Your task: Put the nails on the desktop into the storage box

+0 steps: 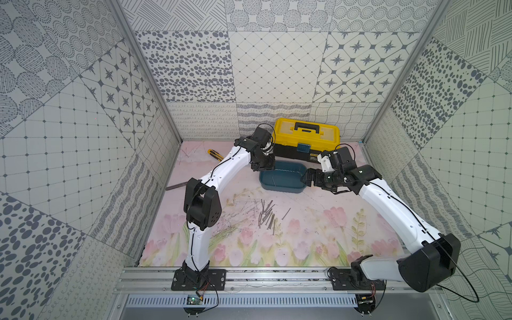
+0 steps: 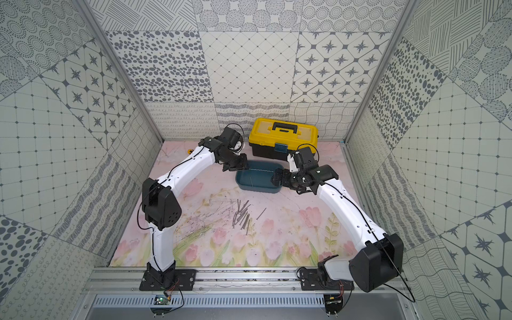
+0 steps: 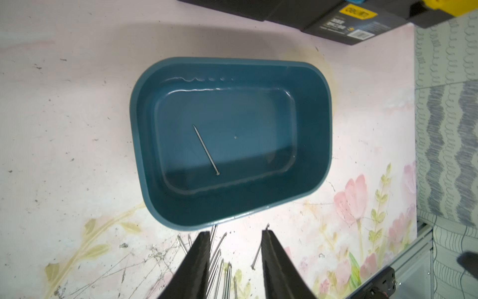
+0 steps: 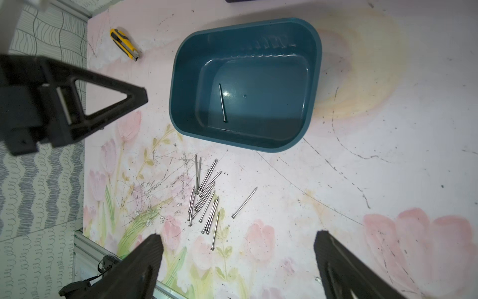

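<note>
One nail (image 3: 206, 149) lies inside the teal storage box (image 1: 282, 187), seen in both wrist views. Several nails (image 4: 206, 204) lie in a loose pile on the desktop in front of the box, with a single nail (image 4: 245, 201) apart to their right. My left gripper is over the box's back left corner in the top views, fingers apart with no nail between them in its wrist view. My right gripper stands open at the box's right, its fingertips wide apart and empty.
A yellow toolbox (image 1: 306, 138) stands behind the box. A yellow utility knife (image 4: 124, 44) lies at the back left, and a grey bar (image 1: 175, 185) at the left edge, partly hidden by my left arm. The desktop's right side is fairly clear.
</note>
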